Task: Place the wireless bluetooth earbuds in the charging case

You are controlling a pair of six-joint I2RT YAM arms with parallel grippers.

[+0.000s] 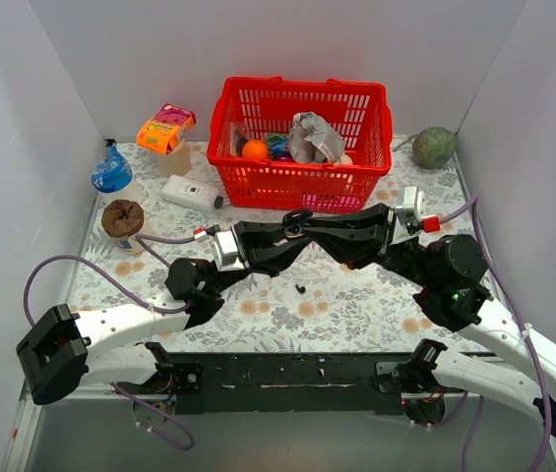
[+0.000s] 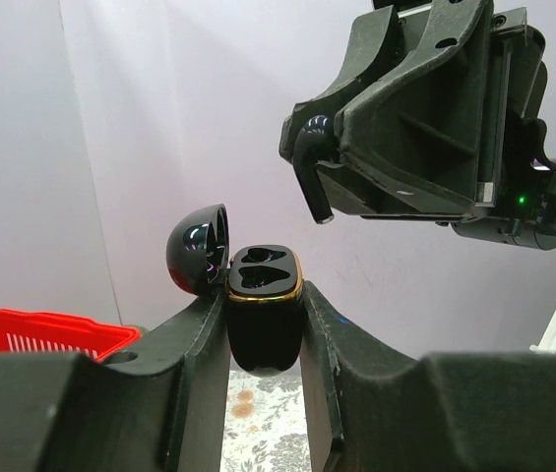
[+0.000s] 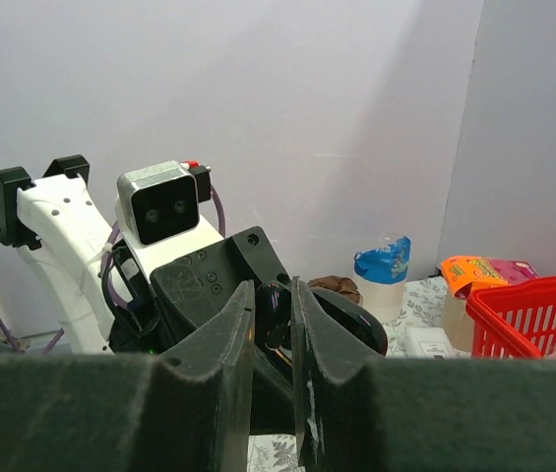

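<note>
My left gripper is shut on the black, gold-rimmed charging case (image 2: 263, 317), whose lid (image 2: 194, 251) stands open, showing two earbud hollows. My right gripper is shut on a black earbud (image 2: 312, 167), stem down, held above and to the right of the case in the left wrist view. In the top view both grippers meet over the table's middle, in front of the basket. A small black piece (image 1: 300, 289), likely the other earbud, lies on the table below them.
A red basket (image 1: 228, 162) with assorted items stands at the back. A white box (image 1: 189, 194), containers (image 1: 120, 224) and a snack pack (image 1: 165, 126) line the left; a green melon (image 1: 434, 147) is at back right.
</note>
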